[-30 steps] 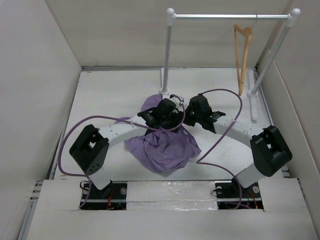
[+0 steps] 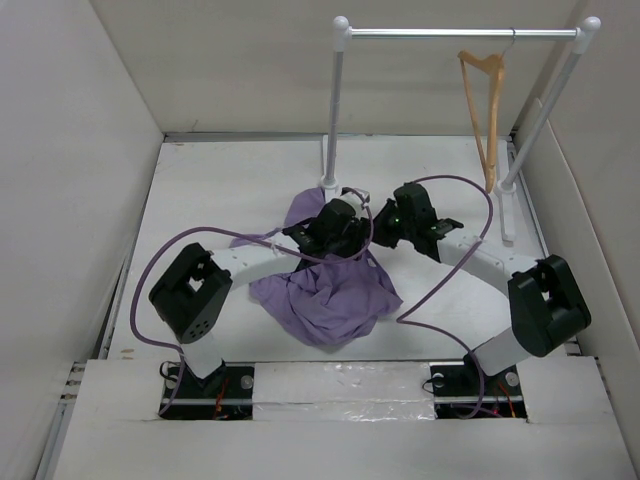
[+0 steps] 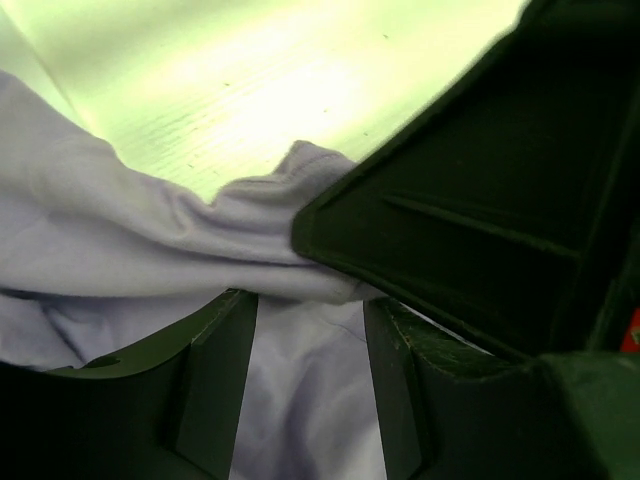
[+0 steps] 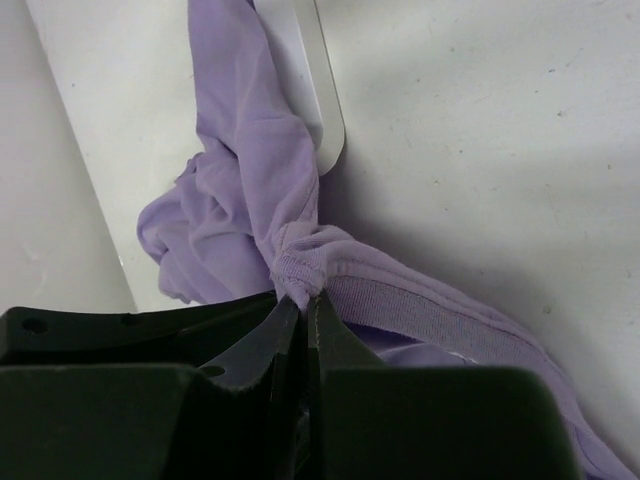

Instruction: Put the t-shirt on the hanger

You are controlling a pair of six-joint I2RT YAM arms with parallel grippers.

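The purple t-shirt [image 2: 325, 305] lies bunched on the white table near the rack's left foot. My left gripper is over it, part open, shirt fabric just above and behind its fingertips; another black finger reaches across from the right in the left wrist view. My right gripper is shut on a ribbed fold of the shirt, with the left gripper's black body beside it. In the top view both grippers meet at the shirt's upper part. The wooden hanger [image 2: 493, 90] hangs from the rack bar.
The clothes rack bar [image 2: 440, 33] spans the back, its left post [image 2: 336, 100] rising just beyond the shirt and grippers. Walls enclose both sides. The table is bare at back left and front right.
Both arms have shifted slightly to the right in the top view, the right gripper moving a little away from the post. The hanger has swung slightly.
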